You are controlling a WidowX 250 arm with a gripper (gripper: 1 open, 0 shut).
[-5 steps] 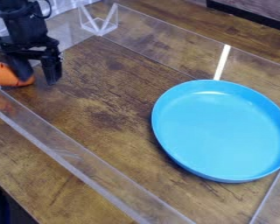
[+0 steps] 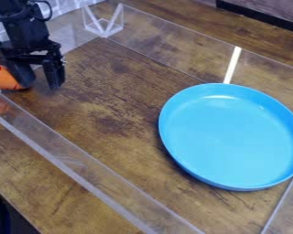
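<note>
A black robot gripper (image 2: 32, 60) hangs at the upper left, over an orange object (image 2: 5, 79) that lies at the left edge, partly cut off by the frame. Whether the fingers hold that object or stand apart beside it is hard to make out. A large blue plate (image 2: 230, 135) rests on the right side of the wooden table.
Clear acrylic walls run diagonally along the near left and across the back right. A clear plastic piece (image 2: 103, 22) stands at the top beside the gripper. The middle of the table is bare.
</note>
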